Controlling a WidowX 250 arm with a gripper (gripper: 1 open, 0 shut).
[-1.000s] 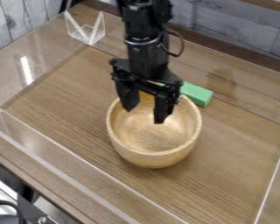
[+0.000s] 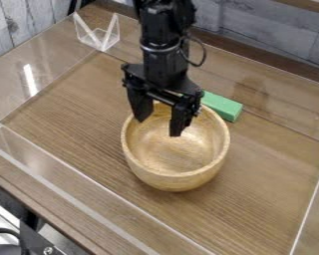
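My black gripper [image 2: 161, 110] reaches down from the top centre over the back rim of a round tan bowl [image 2: 174, 167], its two dark fingers spread apart and open. Nothing shows between the fingers. The bowl's visible floor is bare; the gripper hides part of its back rim. A green rectangular object [image 2: 221, 108] lies on the wooden table just right of the gripper, behind the bowl.
A clear plastic piece [image 2: 99, 34] sits at the back left of the wooden table [image 2: 63, 139]. The table's left and right sides are largely clear. A dark cable crosses the bottom left corner.
The gripper has shifted slightly up and to the left over the last second, showing more of the bowl's interior. The bowl and green object look unmoved.
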